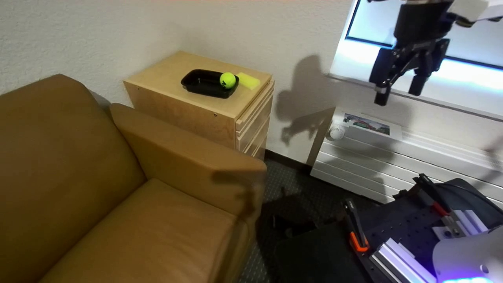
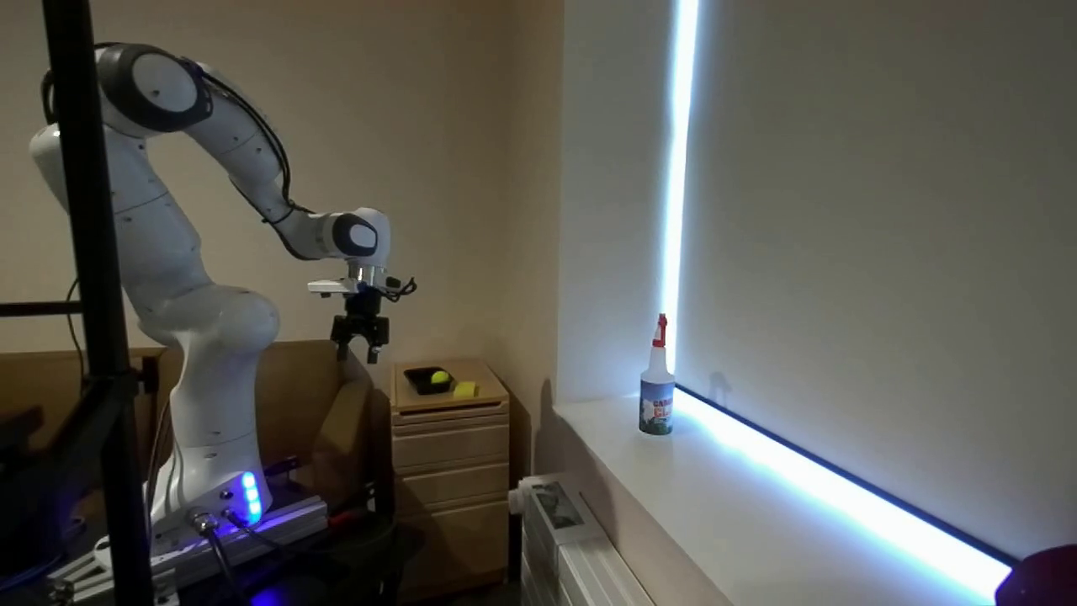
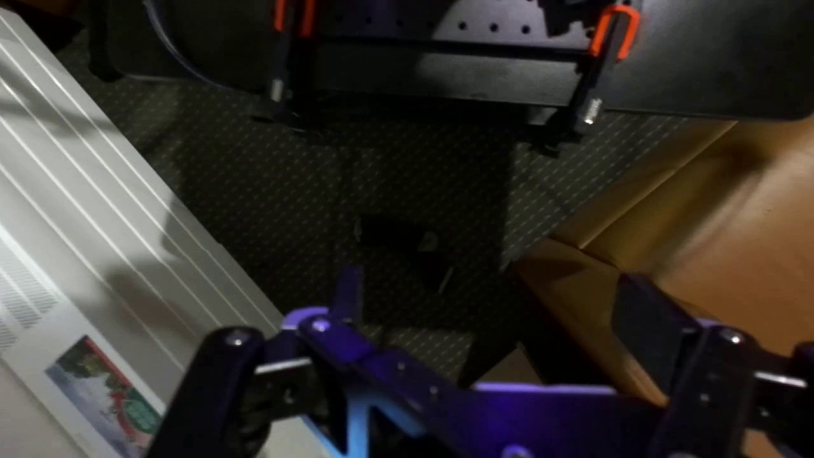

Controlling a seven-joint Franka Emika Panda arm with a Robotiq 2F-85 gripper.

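My gripper (image 1: pixel 399 94) hangs in mid-air, pointing down in front of the window. Its fingers are spread wide, and nothing sits between them in the wrist view. On the wooden cabinet (image 1: pixel 155 70) rests a black tray (image 1: pixel 200 85) with a yellow-green ball (image 1: pixel 227 80) at its right end. Right of the tray a yellow sponge-like block (image 1: pixel 248 81) lies on the cabinet top. Exterior view 2 has a spray bottle (image 2: pixel 656 394) with a red nozzle upright on the windowsill; in exterior view 1 my gripper hides it.
A brown sofa (image 1: pixel 188 146) stands left of the cabinet. Below the windowsill (image 2: pixel 646 485) is a white radiator (image 1: pixel 368 155) with a picture on top. Clamps (image 1: pixel 356 226) stick up from the black robot table (image 1: pixel 320 250). Open air separates my gripper from the cabinet.
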